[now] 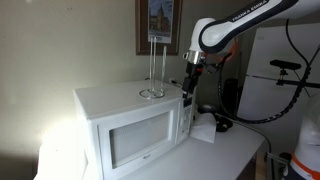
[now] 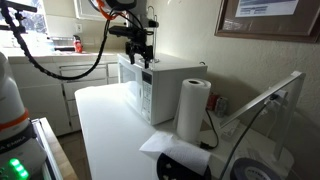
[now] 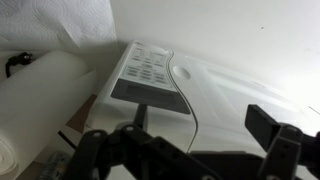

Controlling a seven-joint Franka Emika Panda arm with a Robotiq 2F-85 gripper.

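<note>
A white microwave [image 1: 140,138] stands on the counter with its door shut. Its control panel [image 2: 147,97] faces the arm's side. From above, the wrist view shows the keypad [image 3: 150,66] and a dark display strip below it. My gripper is open, its two dark fingers well apart with the microwave front beyond them and nothing held. In the first exterior view the gripper [image 1: 188,86] hangs close to the top front corner at the panel end. Whether it touches the microwave cannot be told.
A stand [image 1: 152,94] with upright rods and a ring base rests on top of the microwave. Beside it stands a paper towel roll [image 2: 193,108], with a white sheet [image 2: 176,150] and a dark pan [image 2: 182,171] nearby. The counter [image 2: 100,135] before the microwave is clear.
</note>
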